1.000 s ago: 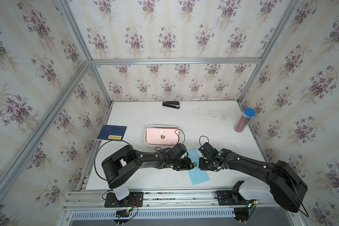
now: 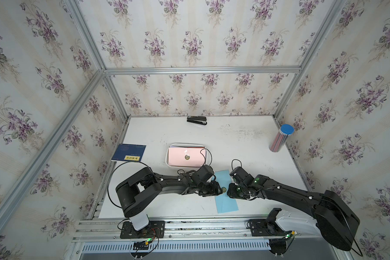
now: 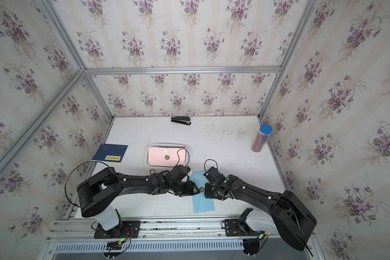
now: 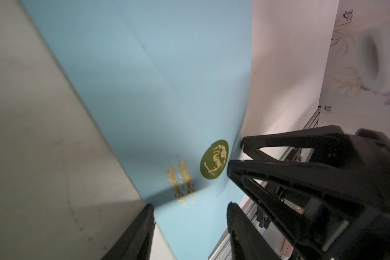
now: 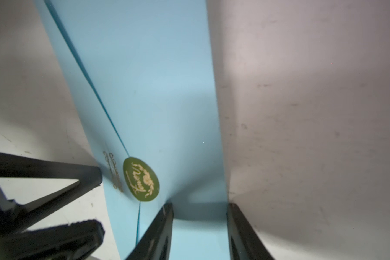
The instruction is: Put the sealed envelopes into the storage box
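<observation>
A light blue envelope (image 2: 226, 205) with a round green-gold seal lies near the table's front edge. From its left side my left gripper reaches down to it; the fingertips stand apart with blue paper showing between them, and whether they grip it is unclear. My right gripper is open at the envelope's right side, one fingertip by its edge. The white storage box (image 2: 166, 159) stands behind the left arm, a pink sealed envelope (image 2: 177, 152) lying flat on top in it, with edges of other paper behind it.
A dark blue booklet (image 2: 129, 152) lies at the left edge. At the back is a black stapler (image 2: 196, 120); a blue-capped cylinder (image 2: 280, 138) stands at the right. The table's right rear area is clear. Both grippers sit close together.
The envelope's front end has turned slightly to the left. My right gripper has shifted slightly left and its arm has swung a little forward. The left arm looks nearly still.
</observation>
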